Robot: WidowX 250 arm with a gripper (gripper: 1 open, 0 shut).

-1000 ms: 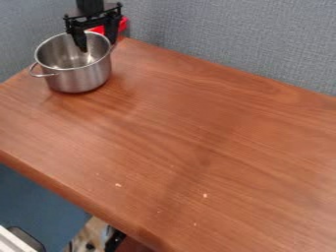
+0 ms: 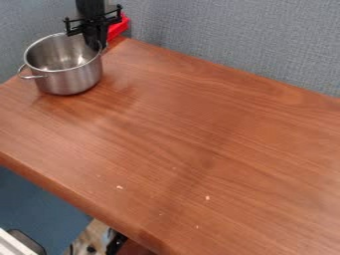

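A steel pot (image 2: 64, 72) with a side handle stands on the wooden table (image 2: 200, 149) at the far left end. The black gripper (image 2: 95, 42) hangs from above at the pot's back right rim, its tips partly over the rim. Whether anything thin is between its fingers is too small to tell; it looks shut.
A red object (image 2: 117, 27) sits behind the gripper at the table's back corner, against the grey padded wall (image 2: 240, 50). The middle and right of the table are clear.
The pot has moved leftward over the last second, and the gripper has shifted slightly left with it.
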